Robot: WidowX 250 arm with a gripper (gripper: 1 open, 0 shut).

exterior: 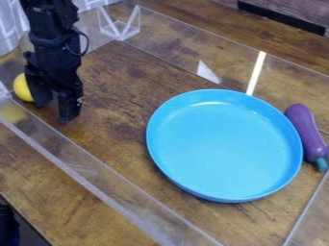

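Observation:
My black gripper (52,96) is low at the left, its fingers down near the table beside a yellow object (23,86), which it partly hides. Whether the fingers are shut on that object I cannot tell. A large blue plate (224,144) lies on the right half of the wooden table. A purple eggplant (303,130) lies at the right edge, beside the plate.
Clear plastic walls border the wooden work area (129,86) along the front left and back. The middle of the table, between my gripper and the plate, is free.

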